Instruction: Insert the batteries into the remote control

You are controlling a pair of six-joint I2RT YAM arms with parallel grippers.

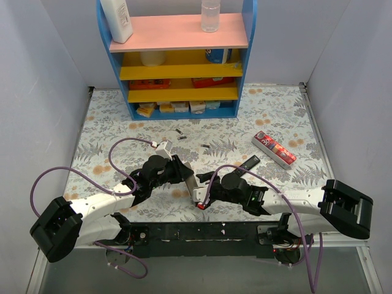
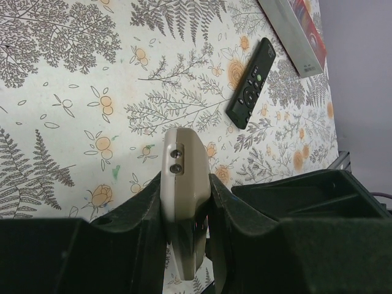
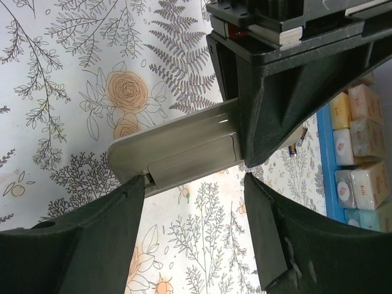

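My left gripper is shut on a light beige remote control (image 2: 185,162), held above the table with one narrow end up. Its back, with the battery cover (image 3: 196,160) seated in place, shows in the right wrist view. There the right gripper stands part open at the remote's lower edge, one fingertip close to the cover's end and the other apart from it; whether it touches cannot be made out. A few small batteries (image 1: 205,146) lie on the table beyond the arms.
A black remote (image 1: 248,163) lies behind the right arm, with a red and white box (image 1: 274,149) farther right. At the back stands a blue shelf (image 1: 241,73) with several goods. Much of the patterned table (image 1: 104,135) to the left is clear.
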